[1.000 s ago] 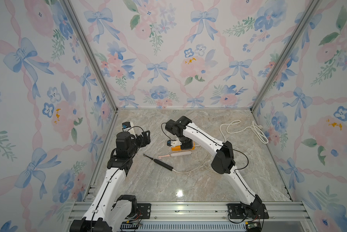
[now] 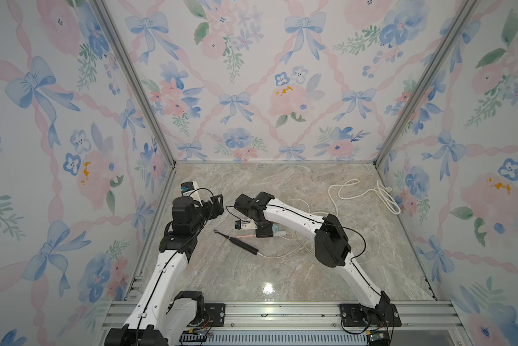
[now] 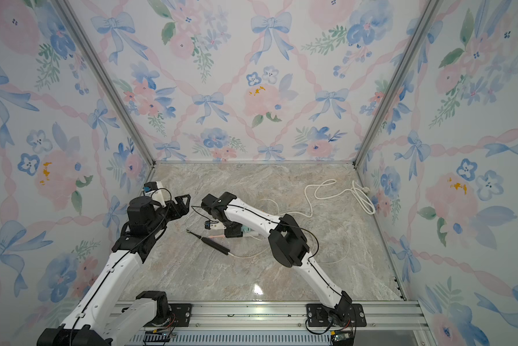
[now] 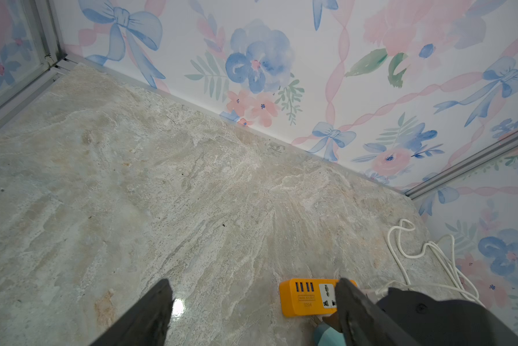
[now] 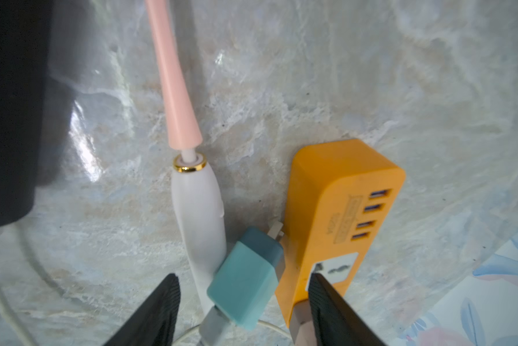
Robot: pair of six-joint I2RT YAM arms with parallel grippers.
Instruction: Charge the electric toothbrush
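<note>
A white electric toothbrush (image 5: 198,213) with pink head lies beside an orange power strip (image 5: 334,201) that has several USB ports. A teal charger (image 5: 241,285) lies between them, its pins toward the strip. My right gripper hangs open just over the charger. My left gripper is raised at the left side, part open, with nothing visible between its fingers. A black brush (image 2: 242,245) with a cable lies front left of centre.
A coiled white cord (image 2: 387,196) lies at the back right. The back left and front of the marble table (image 2: 212,276) are mostly clear.
My right arm has come forward and left from over the strip to lower over the toothbrush and charger. The left arm is almost unchanged.
</note>
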